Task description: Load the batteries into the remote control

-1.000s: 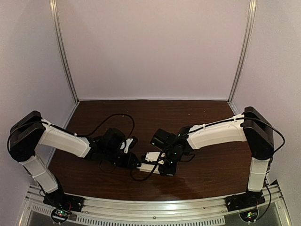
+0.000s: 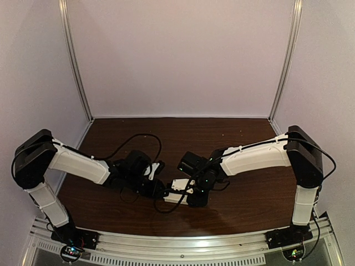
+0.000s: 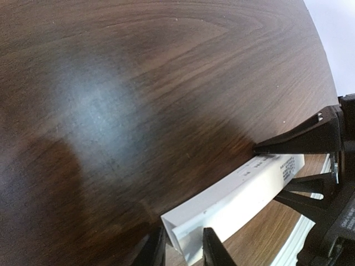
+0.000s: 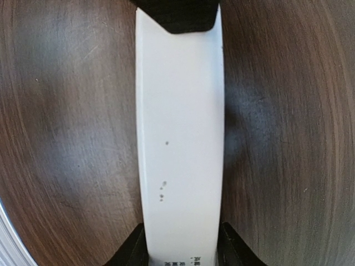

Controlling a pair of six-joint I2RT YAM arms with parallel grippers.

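Observation:
A long white object with small print [image 3: 233,194], likely the remote, lies low over the wooden table, crossing between both grippers. In the left wrist view my left gripper has its fingertips at the object's near end, one on each side; the right gripper's black fingers reach round its far end. In the right wrist view the white object [image 4: 180,122] runs lengthwise, with my right gripper either side of its lower end and a black finger over the upper end. Whether either grips firmly is unclear. No batteries are visible.
The wooden table [image 2: 127,216] is bare around the arms, with free room at the back. Pale walls enclose it, and a metal rail [image 2: 183,238] runs along the front edge. Dark cables loop over both arms.
The left arm has shifted very slightly to the right. The right arm looks the same as before.

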